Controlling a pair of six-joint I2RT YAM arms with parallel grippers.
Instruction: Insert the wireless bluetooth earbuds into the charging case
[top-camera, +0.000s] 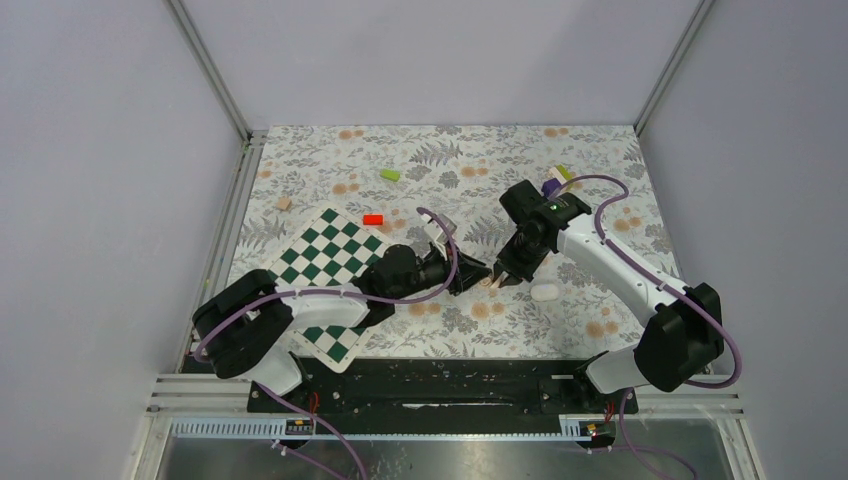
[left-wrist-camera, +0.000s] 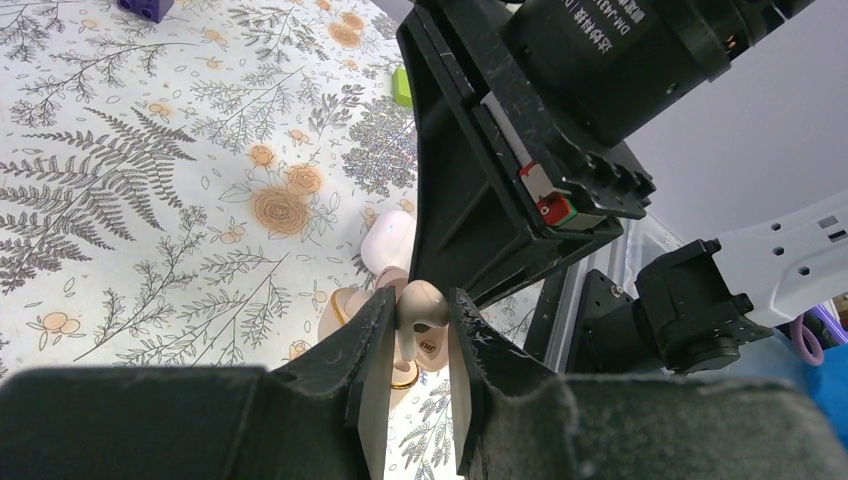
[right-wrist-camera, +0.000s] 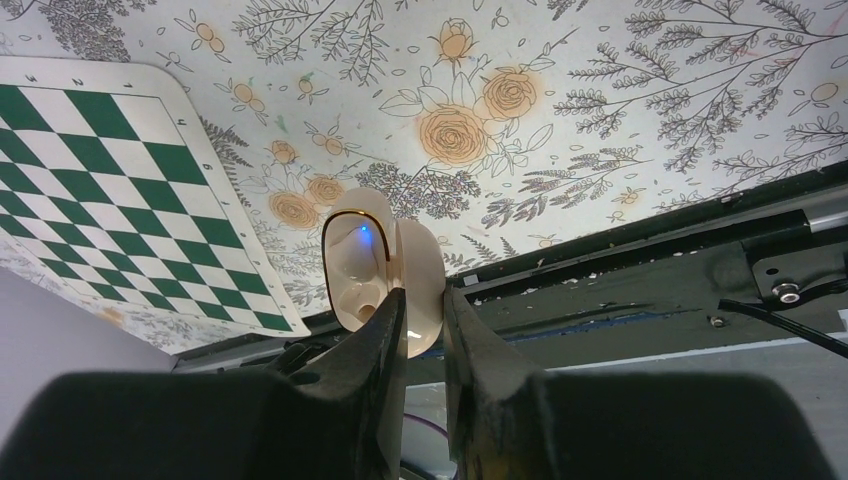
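The open charging case (right-wrist-camera: 355, 260), cream with a gold rim and a blue light, is held by my right gripper, whose fingers are shut on it. In the right wrist view one recess shows the light. My left gripper is shut on a cream earbud (left-wrist-camera: 421, 305), stem pointing down, just in front of the case (left-wrist-camera: 340, 318) in the left wrist view. Whether the earbud touches the case is unclear. In the top view both grippers meet near the middle right of the table.
A green-white checkerboard (top-camera: 325, 245) lies at left. Red (top-camera: 373, 219), green (top-camera: 390, 174) and wooden (top-camera: 284, 203) blocks lie behind it, more blocks at back right. A white oval object (top-camera: 545, 292) lies right of the grippers.
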